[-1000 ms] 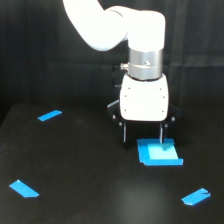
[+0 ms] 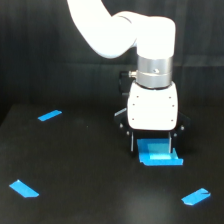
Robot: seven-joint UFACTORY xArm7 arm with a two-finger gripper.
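Observation:
My gripper (image 2: 152, 147) is open, its two fingers spread wide and pointing down. It stands above a pale blue square patch (image 2: 157, 147), with one fingertip toward each side of the patch in the camera view. A brighter blue strip (image 2: 161, 162) runs along the front of the patch. The palm partly covers the far part of the patch. Nothing shows held between the fingers, and how high the fingertips are over the table I cannot tell.
Blue tape pieces lie on the dark table: one at far left (image 2: 50, 115), another at front left (image 2: 24, 188), a third at front right (image 2: 196, 197). Left and front of the table are otherwise clear. A dark curtain (image 2: 50, 60) hangs behind.
The arm has moved a little to the right and lower in the picture, so the fingers now straddle the pale patch. The gripper stays open; the patch and tape have not moved.

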